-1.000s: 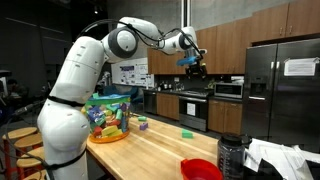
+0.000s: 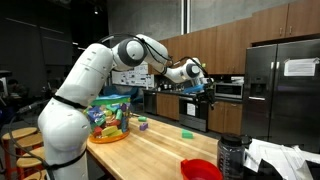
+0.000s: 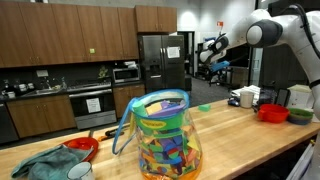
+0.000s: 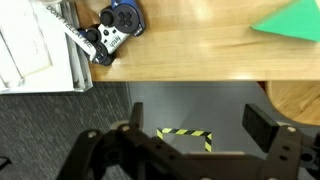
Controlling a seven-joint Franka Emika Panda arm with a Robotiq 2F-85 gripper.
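My gripper is open with nothing between its fingers, which show dark at the bottom of the wrist view. In the first exterior view the gripper (image 2: 203, 94) hangs in the air just past the far edge of the wooden table (image 2: 150, 160). A green block (image 4: 292, 20) lies on the table near the upper right corner of the wrist view, off to one side of the fingers. The same green block (image 2: 187, 134) sits on the bare tabletop in the first exterior view.
A clear tub (image 3: 168, 128) of colourful pieces stands on the table, as does a red bowl (image 2: 200, 170). A black jar (image 2: 231, 153) is at the right. Near the table edge lie a black-and-silver gadget (image 4: 125, 18) and a white tray (image 4: 55, 82). Floor shows below the fingers.
The arm has come down from high near the cabinets, so the gripper hangs lower now. The green block and the tub have not moved.
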